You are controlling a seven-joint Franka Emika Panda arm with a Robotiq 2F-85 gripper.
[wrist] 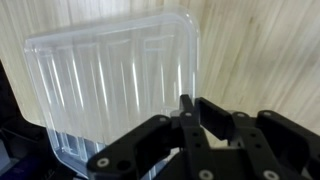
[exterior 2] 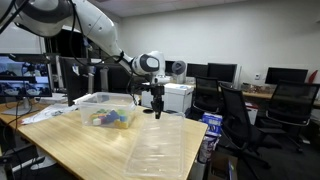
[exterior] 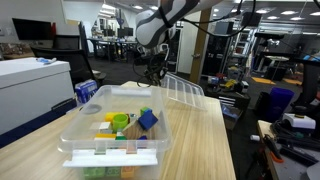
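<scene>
A clear, ribbed plastic lid (exterior: 185,92) is tilted up off the table in exterior view 1. My gripper (exterior: 155,76) is shut on one edge of it. In exterior view 2 the lid (exterior 2: 158,150) hangs below and in front of the gripper (exterior 2: 158,110). The wrist view has the lid (wrist: 115,80) filling the left side, its rim reaching the fingertips; the exact grip is hard to make out. A clear bin (exterior: 72,130) stands uncovered in the foreground of exterior view 1, holding several coloured blocks, among them a blue one (exterior: 148,119).
A blue and white package (exterior: 86,91) sits beside the bin's far side. Bare wooden tabletop (exterior: 205,140) lies right of the bin. Office chairs (exterior 2: 245,120) stand past the table's edge in exterior view 2.
</scene>
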